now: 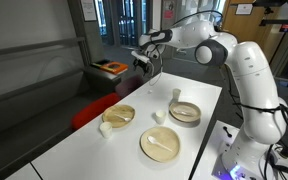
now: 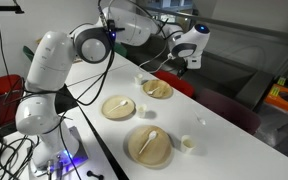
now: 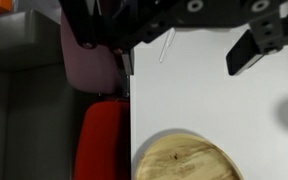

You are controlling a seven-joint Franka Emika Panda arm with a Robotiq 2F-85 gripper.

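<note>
My gripper (image 1: 142,62) hangs high at the far side of the white table. In the wrist view its fingers stand wide apart with nothing between them, and a wooden plate (image 3: 189,160) shows below. Three round plates lie on the table: one with a white spoon (image 2: 147,143) across it, one nearest the arm base (image 2: 116,107), and one by the chairs (image 1: 118,116) with something pale in it. Several light cups stand among them, including a cup by the table's chair side (image 1: 106,130), a middle cup (image 1: 160,117) and a taller one (image 1: 176,94).
Dark and red chairs (image 1: 89,111) line the table's far long side, close to the plate there. A thin white item (image 3: 167,43) lies on the table in the wrist view. The table's end away from the arm base (image 2: 229,150) has a small thin white item on it.
</note>
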